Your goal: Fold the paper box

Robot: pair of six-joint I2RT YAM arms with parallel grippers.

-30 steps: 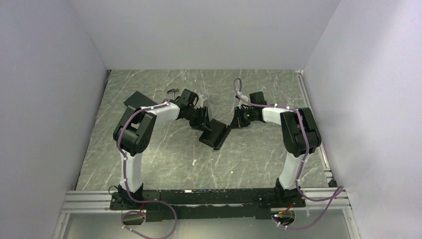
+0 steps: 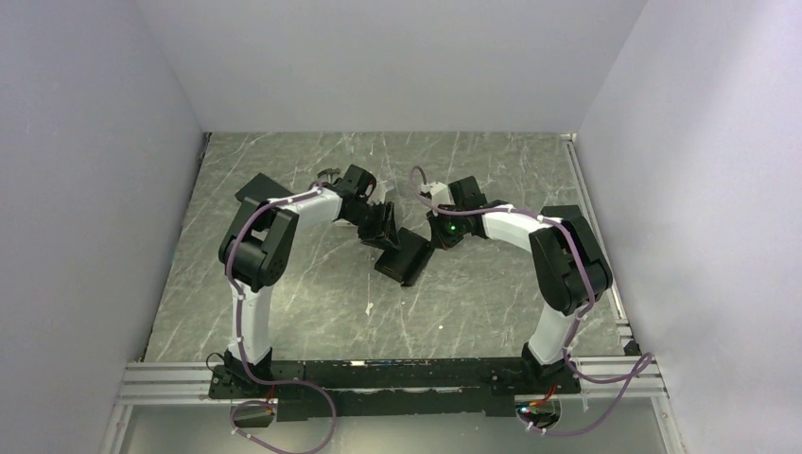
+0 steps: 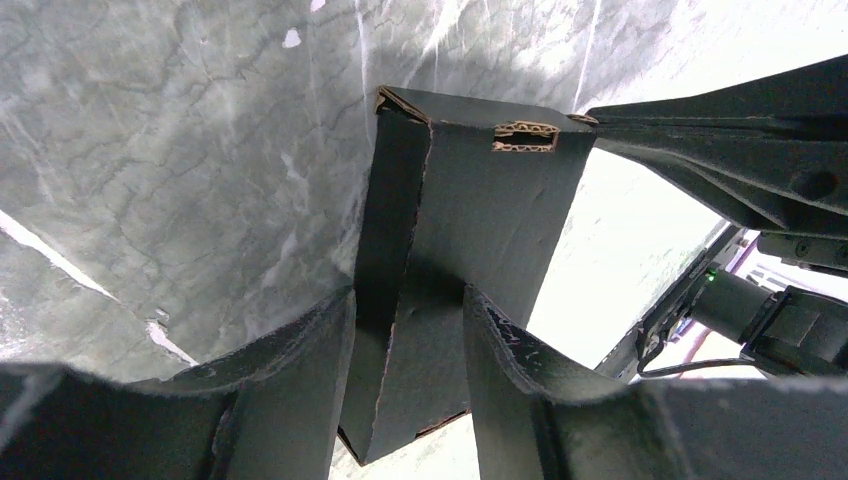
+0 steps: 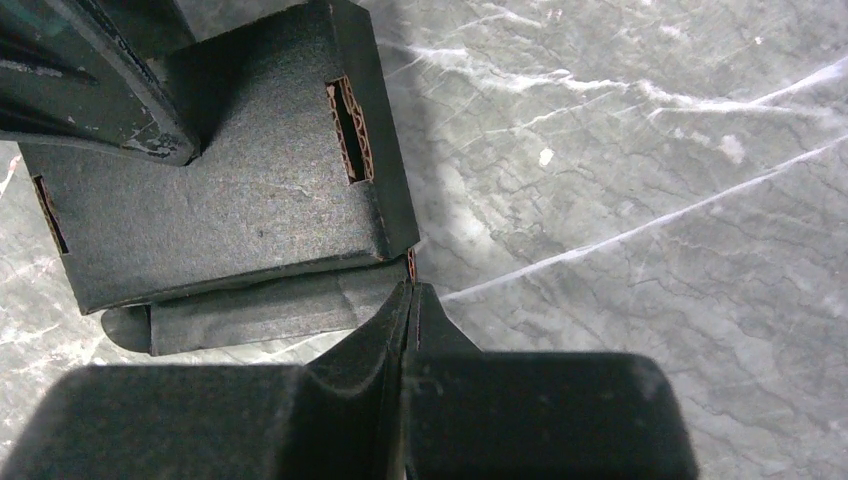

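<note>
A black cardboard box [image 2: 402, 257] lies tilted on the table's middle. My left gripper is shut on the box, one finger along its outer side and the other pressing on the broad face. A narrow flap [image 4: 275, 308] with a rounded tab sticks out along one long side. At one end of that flap, beside the box corner, stands my right gripper, shut. Its tips touch or nearly touch a brown cardboard edge there; nothing clear shows between them. Slots [image 4: 349, 130] with raw edges show in the box. The box's underside is hidden.
Flat black pieces lie apart, one [image 2: 263, 187] at the back left behind the left arm, another [image 2: 562, 212] at the right behind the right arm. The grey marble table [image 2: 312, 303] is free in front of the box.
My right gripper has moved left, closer to the box. The box has shifted very slightly left and forward. The left gripper has hardly moved and stays on the box.
</note>
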